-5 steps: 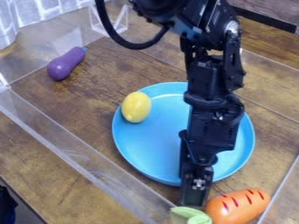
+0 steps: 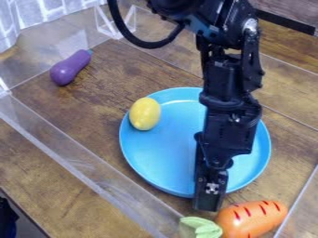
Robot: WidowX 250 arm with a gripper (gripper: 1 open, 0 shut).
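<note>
My black gripper hangs low over the right part of a blue plate, its tip at the plate's front rim just above a toy carrot with a pale green top. Its fingertips are dark and partly overlapped, so how far apart they stand is hard to see. A yellow egg-shaped object sits on the left of the plate.
A purple eggplant lies at the back left on the wooden table. Clear plastic walls run along the front left and back. The table's left middle is free.
The gripper has shifted very slightly upward in the view over the last second. The plate and toys look unmoved.
</note>
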